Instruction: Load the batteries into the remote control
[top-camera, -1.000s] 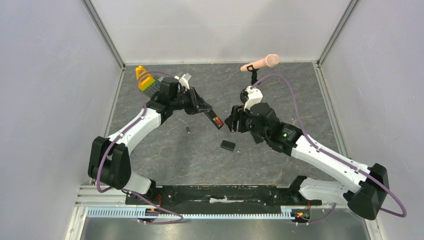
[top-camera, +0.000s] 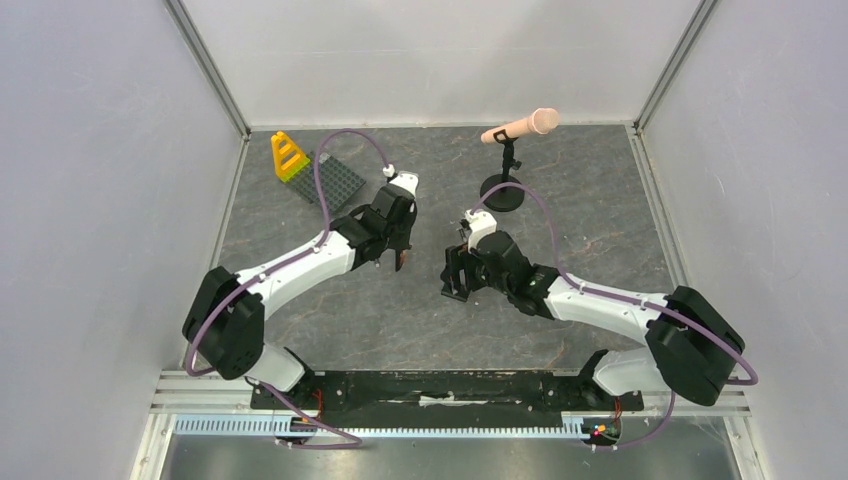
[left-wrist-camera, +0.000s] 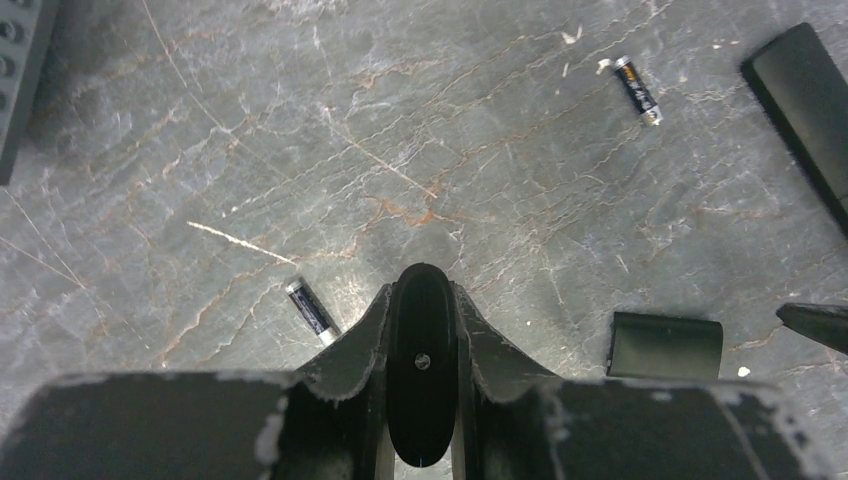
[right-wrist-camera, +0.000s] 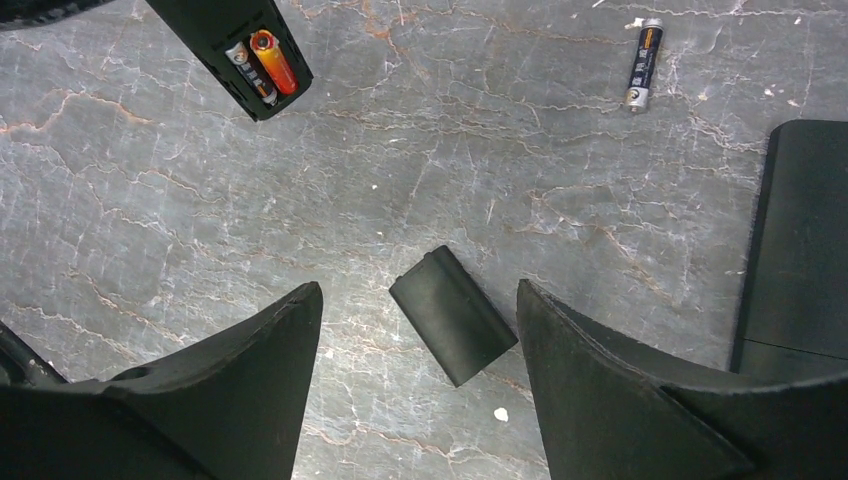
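My left gripper (top-camera: 400, 240) is shut on the black remote, whose battery bay (right-wrist-camera: 267, 65) shows a silver battery and an orange one in the right wrist view. My right gripper stands part open above the small black battery cover (right-wrist-camera: 450, 310), which lies on the table between its fingers, with no hold visible. Loose batteries lie on the table (left-wrist-camera: 500, 200): one (left-wrist-camera: 638, 92) at the back, another (left-wrist-camera: 310, 310) lower left.
A black slab (right-wrist-camera: 800, 240) lies right of the cover. A grey brick plate (top-camera: 330, 185) with yellow part sits back left, and a stand (top-camera: 502, 195) holding a pink cylinder stands back right.
The left arm has turned and drawn the remote left and more upright. The right gripper has moved down and toward the front, over the battery cover.
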